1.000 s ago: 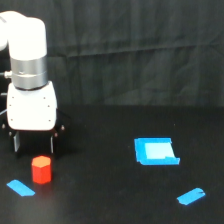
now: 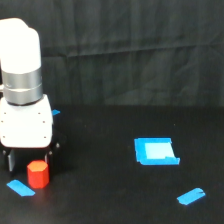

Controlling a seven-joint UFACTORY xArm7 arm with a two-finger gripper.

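Note:
A small red hexagonal block (image 2: 38,175) sits on the black table at the lower left. My gripper (image 2: 30,158) hangs low just over and behind the block, open, with its fingers spread to either side. The block's top edge lies close below the hand. How the fingers stand in depth against the block, and whether either touches it, I cannot tell. At the right of the view is a white square (image 2: 158,151) bordered with blue tape.
One blue tape strip (image 2: 20,188) lies beside the block, at its left. Another tape strip (image 2: 191,196) is at the lower right. Between block and white square the table is clear. Dark curtains hang behind.
The gripper has come down and a little left, closer to the red block. The block appears slightly shifted left and down in the view. The white square has not moved.

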